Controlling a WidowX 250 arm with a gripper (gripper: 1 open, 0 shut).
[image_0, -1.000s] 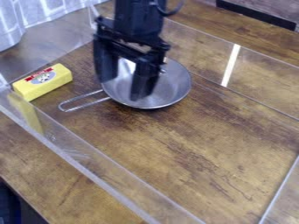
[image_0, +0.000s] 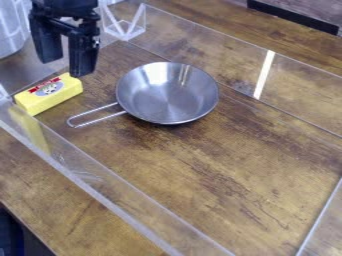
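Note:
My black gripper (image_0: 63, 62) hangs open at the upper left, above and slightly behind a yellow box (image_0: 48, 93) with a small red label, with nothing seen between its fingers. A steel pan (image_0: 167, 92) rests on the wooden table to the right of the box, its wire handle pointing toward the lower left.
Clear plastic walls (image_0: 114, 205) border the work area at the front and left. The wooden table (image_0: 247, 165) is bare to the right and in front of the pan. A pale object (image_0: 8, 30) is at the upper left edge.
My gripper has moved left from over the pan to above the yellow box, uncovering the pan. The box and pan look unmoved.

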